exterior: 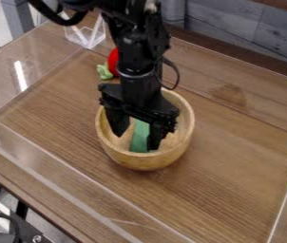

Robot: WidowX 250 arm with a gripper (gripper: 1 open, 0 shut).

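A black gripper (pixel 136 121) hangs from the top of the view, down in a wooden bowl (pixel 146 161) at the middle of the table, its fingers spread open on either side of a green object (pixel 141 138) lying in the bowl. The arm hides part of the bowl's back and part of the green object.
Behind the arm at the upper left are a red object (pixel 117 59) and a small green item (pixel 105 71). A clear plastic piece (pixel 86 33) sits at the top left. The wooden table (pixel 235 180) is mostly clear to the right and front.
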